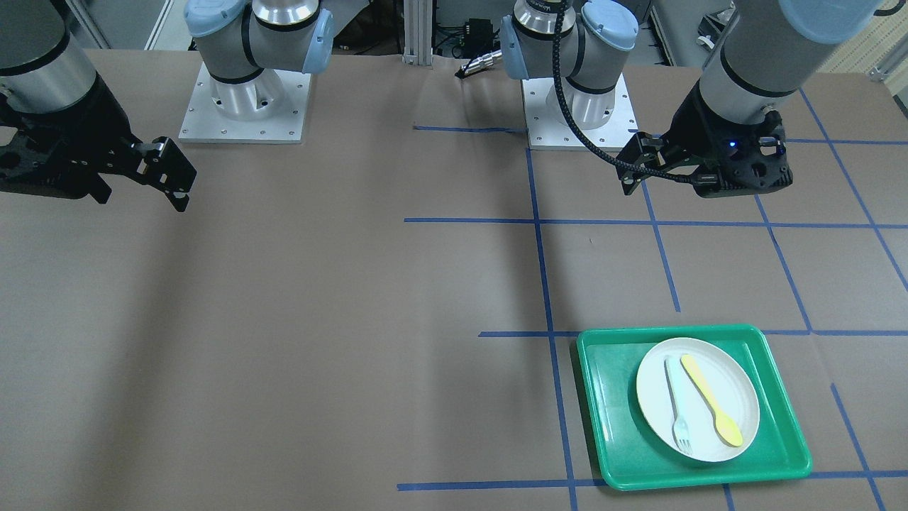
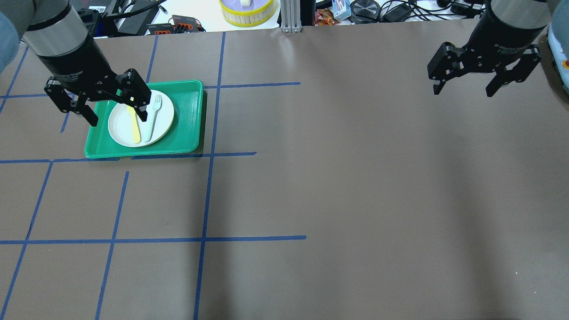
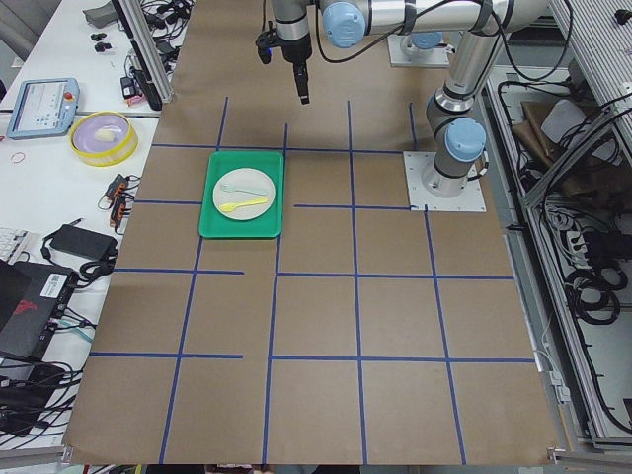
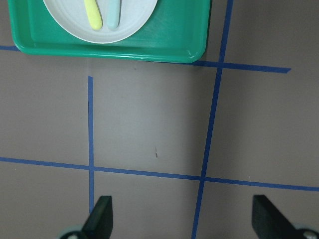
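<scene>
A green tray [image 1: 613, 409] lies on the taped table, holding a white plate [image 1: 655, 392] with a light blue fork [image 1: 677, 400] and a yellow utensil [image 1: 711, 400], which looks like a spoon, side by side on it. My gripper hangs above the table, behind the tray in the front view. In the left wrist view its fingers stand wide apart over bare, gridded table, with nothing between them, and the tray is at the top edge.
A second arm [image 2: 480, 64] with a black gripper hangs at the other side. The two arms' bases [image 1: 247, 128] stand at the back in the front view. The middle of the table is clear. Cables and electronics lie on a side bench [image 3: 59, 168].
</scene>
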